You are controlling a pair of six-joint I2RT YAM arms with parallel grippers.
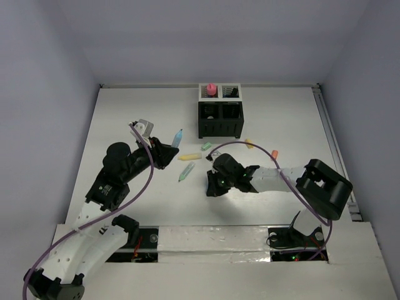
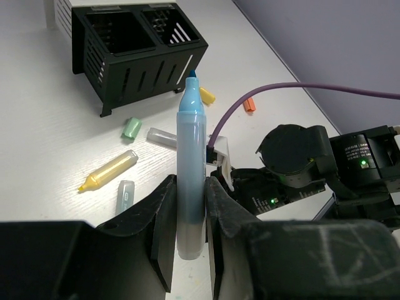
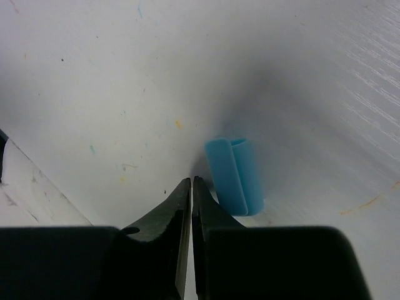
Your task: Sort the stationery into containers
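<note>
My left gripper [image 1: 164,152] is shut on a light blue marker [image 2: 190,156], held upright above the table at left of centre. My right gripper [image 1: 214,187] is low at the front centre; in the right wrist view its fingertips [image 3: 203,206] are together beside a blue cap [image 3: 228,175] lying on the table, mostly seen just beyond them. Whether the cap is gripped I cannot tell. A yellow marker [image 2: 109,169], a green cap [image 2: 131,128] and grey markers [image 2: 125,197] lie on the table. The black container [image 1: 220,119] stands at the back with a pink item inside.
Small yellow [image 2: 207,94] and orange [image 1: 274,154] pieces lie right of the container. The table's left and far-right areas are mostly clear. A purple cable arches over my right arm.
</note>
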